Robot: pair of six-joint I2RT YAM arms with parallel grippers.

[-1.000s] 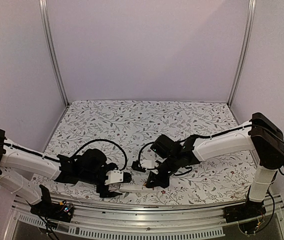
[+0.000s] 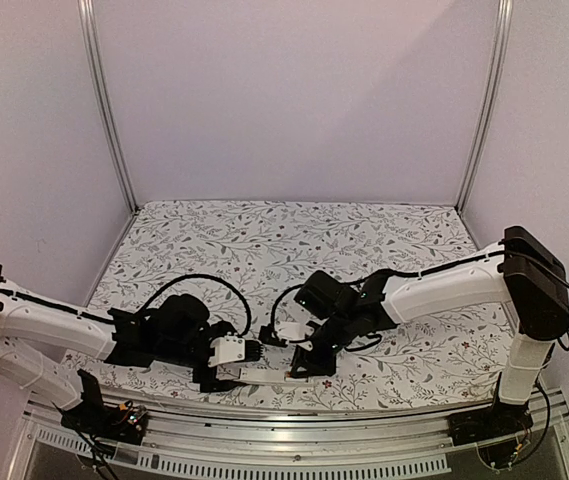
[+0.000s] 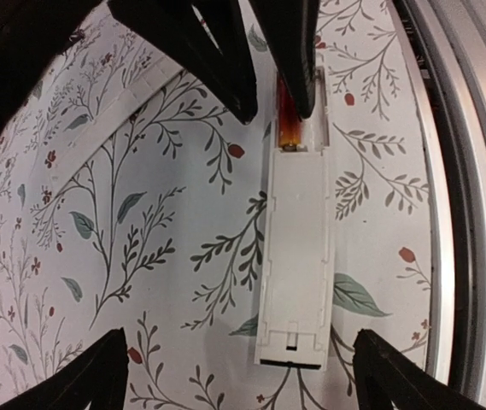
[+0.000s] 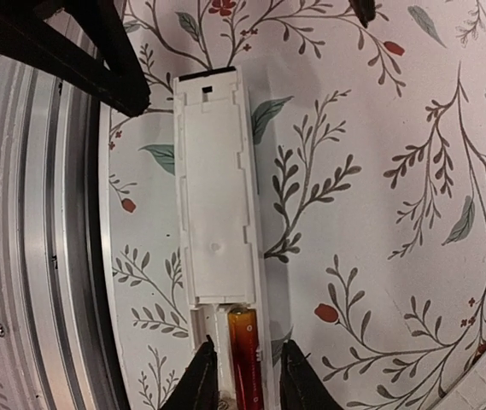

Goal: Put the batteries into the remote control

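The white remote control (image 3: 296,239) lies back side up on the table, its battery compartment uncovered at one end. One orange battery (image 4: 244,350) rests in one channel of that compartment; the channel beside it (image 4: 209,323) looks empty in the right wrist view. Just above the battery, my right gripper is open, a fingertip to either side with a gap around the battery. My left gripper is wide open at the remote's other end, fingers apart from it, nothing held. From the top, both grippers largely hide the remote (image 2: 264,376).
A long white cover strip (image 3: 110,128) lies on the patterned table a little away from the remote. A metal rail (image 4: 72,256) runs close along the table's front edge. The table's back half (image 2: 294,240) is clear.
The battery, earlier pinched and tilted above the compartment, now lies down in its channel. The left arm stays nearly still.
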